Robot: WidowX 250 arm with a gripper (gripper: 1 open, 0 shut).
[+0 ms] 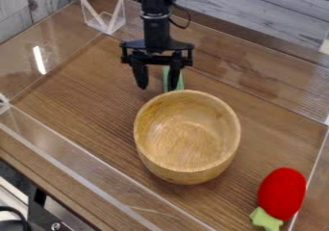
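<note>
The black gripper (157, 73) hangs over the table behind a wooden bowl (186, 137). Its right finger is in front of a green block (176, 80), which is partly hidden behind it. A red toy with a green part (280, 194) lies at the front right.
The wooden table (71, 105) is clear at the left and back right. A clear plastic piece (103, 13) stands at the back left, and pale walls rise at the back.
</note>
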